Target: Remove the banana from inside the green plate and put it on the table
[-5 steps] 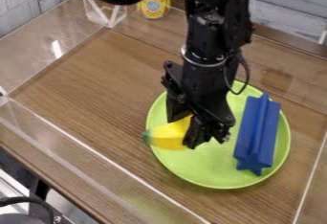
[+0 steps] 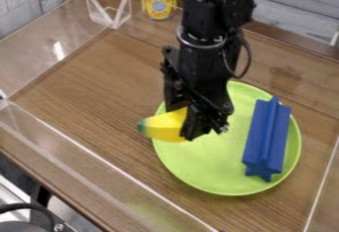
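The yellow banana (image 2: 165,126), greenish at its left tip, is at the left part of the green plate (image 2: 199,173), over its rim. My black gripper (image 2: 192,127) comes down from above and is shut on the banana, whose right end the fingers hide. Whether the banana hangs clear of the plate or still touches it, I cannot tell from this angle.
A blue block-like object (image 2: 267,140) lies on the right side of the plate. Bare wooden table (image 2: 93,92) stretches to the left. A yellow-labelled can (image 2: 159,0) stands at the back, and clear walls edge the table.
My gripper and the banana have shifted slightly up the picture and to the left since about a second ago. The plate and the blue object have stayed put.
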